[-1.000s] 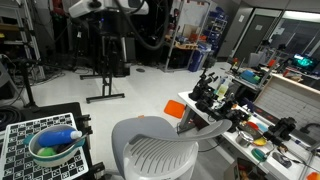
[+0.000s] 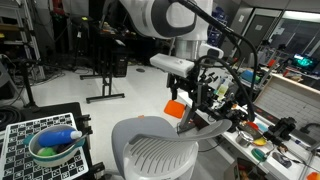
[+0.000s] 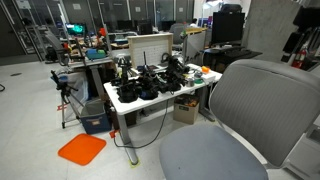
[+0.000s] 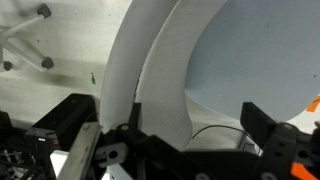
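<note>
A grey office chair (image 2: 160, 155) stands in front of me, with its mesh backrest (image 3: 265, 95) and rounded seat (image 3: 205, 155) showing in exterior view 2. My gripper (image 2: 198, 118) hangs pointing down by the top of the backrest, open. In the wrist view, the backrest's pale curved edge (image 4: 165, 80) runs through the gap between the spread fingers. Whether either finger touches it, I cannot tell. At the upper right of exterior view 2, the gripper (image 3: 297, 48) appears just above the backrest.
A bowl (image 2: 56, 145) holding several coloured items sits on a black-and-white checkered surface at left. Cluttered tables (image 3: 145, 103) stand beyond the chair. An orange mat (image 3: 82, 149) lies on otherwise open floor.
The arm has swung right and come down from the upper left, bringing the gripper to the chair's backrest. The chair has not moved.
</note>
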